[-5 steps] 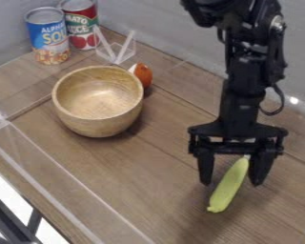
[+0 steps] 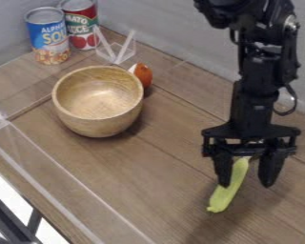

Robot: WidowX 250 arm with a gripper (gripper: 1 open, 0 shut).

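A pale green, long vegetable (image 2: 224,196) lies on the wooden table at the right front, tilted from lower left to upper right. The black gripper (image 2: 247,172) hangs right over its upper end, fingers apart, one on each side of it. Whether they touch it I cannot tell; the upper tip of the vegetable is partly hidden by the gripper.
A wooden bowl (image 2: 98,119) sits left of centre, with a red-orange round item (image 2: 141,74) behind it. Two cans, one blue (image 2: 50,38) and one red (image 2: 81,27), stand at the back left by the wall. The middle of the table is clear.
The gripper has shifted to the right and slightly down or forward over the vegetable, its fingers now around the upper end. The vegetable appears unmoved.
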